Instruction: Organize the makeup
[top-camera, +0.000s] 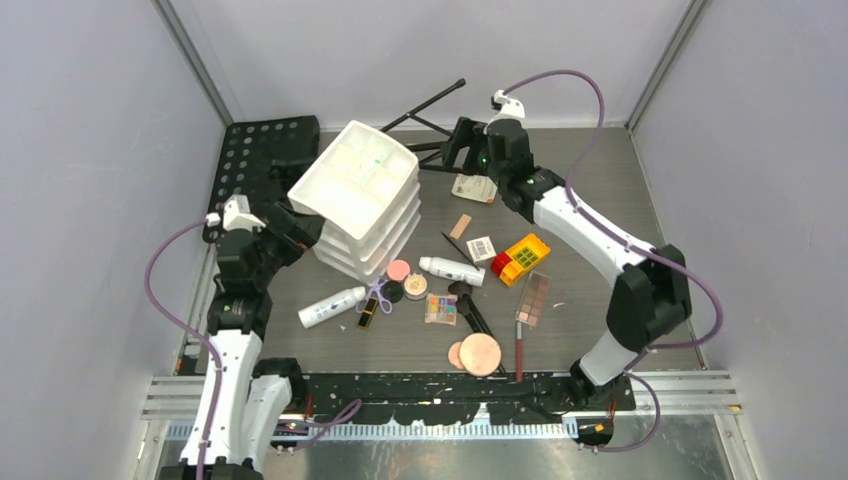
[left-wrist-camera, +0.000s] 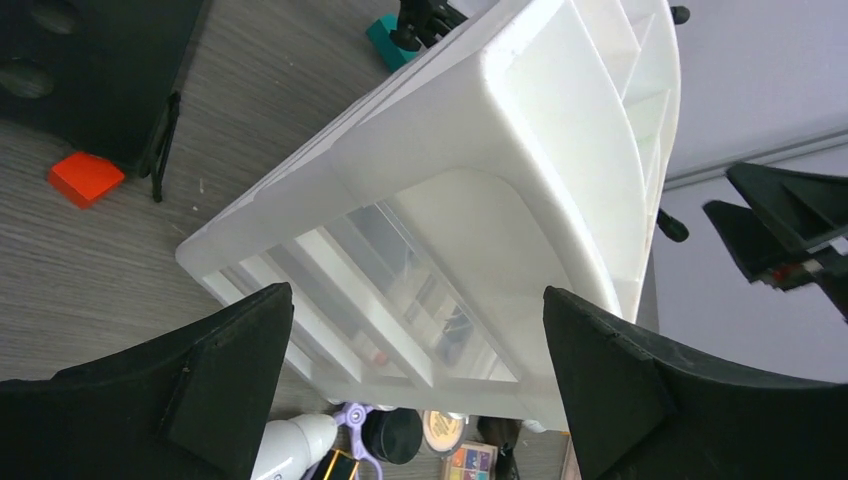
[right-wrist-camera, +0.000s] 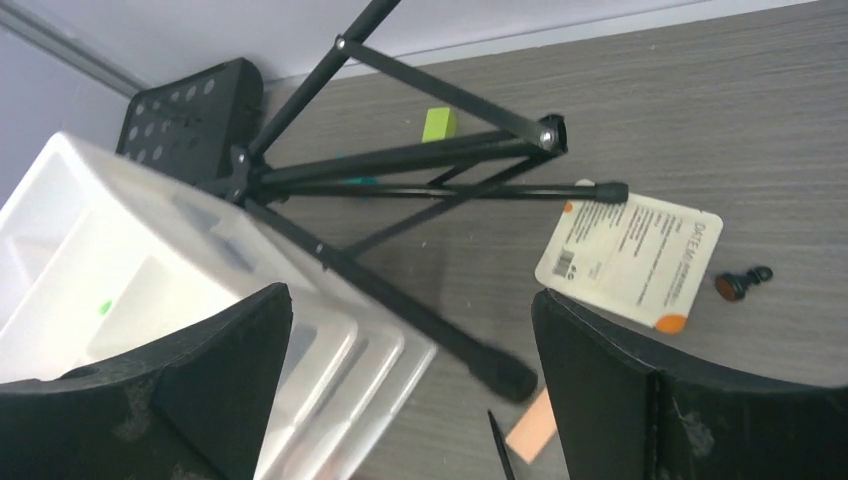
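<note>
The white multi-drawer organizer (top-camera: 350, 190) stands left of center, leaning over in the left wrist view (left-wrist-camera: 520, 160). My left gripper (top-camera: 300, 225) is open at the organizer's left corner, its fingers short of that corner with nothing between them. My right gripper (top-camera: 460, 140) is open, raised above the back of the table by the organizer's right side. Makeup lies in front: white bottles (top-camera: 330, 308), a pink compact (top-camera: 397, 270), an eyeshadow palette (top-camera: 440, 308), a brown palette (top-camera: 533, 298), brushes (top-camera: 478, 320) and a large round compact (top-camera: 479, 353).
A black perforated panel (top-camera: 250, 150) is at the back left, a folded black stand (top-camera: 430, 105) behind the organizer. A white card (right-wrist-camera: 630, 255), scissors (top-camera: 381, 298) and a yellow toy (top-camera: 525, 255) also lie around. The back right of the table is fairly clear.
</note>
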